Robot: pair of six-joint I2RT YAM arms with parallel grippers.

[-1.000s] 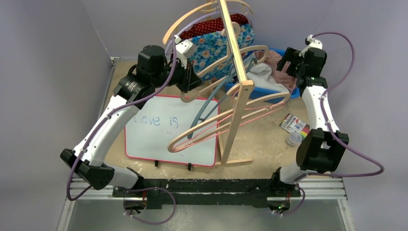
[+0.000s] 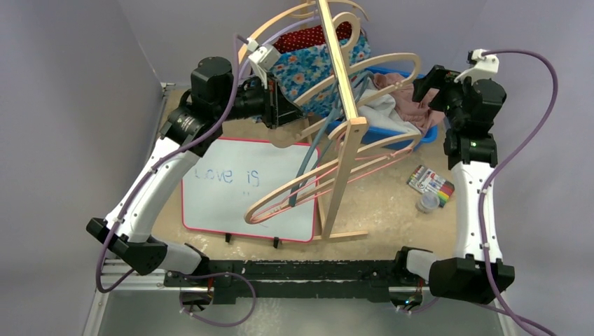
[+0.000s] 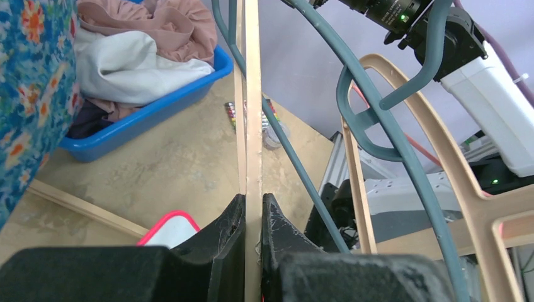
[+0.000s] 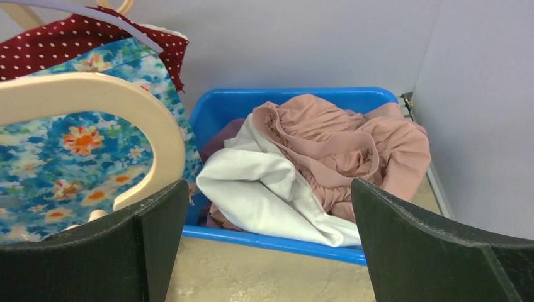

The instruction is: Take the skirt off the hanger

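My left gripper (image 2: 286, 113) is shut on a pale wooden hanger (image 3: 253, 126), whose edge runs upright between the fingers in the left wrist view. No cloth shows on this hanger; its rounded end (image 2: 413, 61) reaches toward the right in the top view. Out to the right, my right gripper (image 2: 426, 94) stands open and empty, its fingers wide apart in the right wrist view. Farther back on the rack hangs blue floral cloth (image 4: 82, 151) with a red dotted part (image 4: 82, 47). Pink cloth (image 4: 327, 135) and white cloth (image 4: 252, 182) lie heaped in the blue basket (image 4: 283, 241).
A wooden rack beam (image 2: 335, 59) crosses the middle, with a grey-blue hanger (image 2: 308, 157) and other wooden hangers in front. A whiteboard (image 2: 245, 199) lies on the table. Markers (image 2: 431, 183) and a small jar (image 2: 428, 202) sit at right.
The right gripper has moved right, away from the hanger. The held hanger's rounded end has shifted right, while the left gripper has moved only slightly. The grey-blue hanger has swung a little.
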